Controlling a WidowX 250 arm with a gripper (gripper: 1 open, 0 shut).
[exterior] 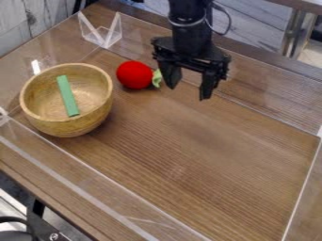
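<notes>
My black gripper (pixel 189 68) hangs over the table's upper middle, its fingers pointing down, just right of a red round object (pixel 136 74). A small green object (pixel 158 77) lies beside the red one, partly behind the gripper. Nothing sits between the fingers. A wooden bowl (pixel 88 118) at the left holds a green bar (pixel 67 95).
A clear plastic container (pixel 101 28) stands at the back left. The right and front of the wooden table (pixel 208 169) are clear. A pale ledge runs along the top right.
</notes>
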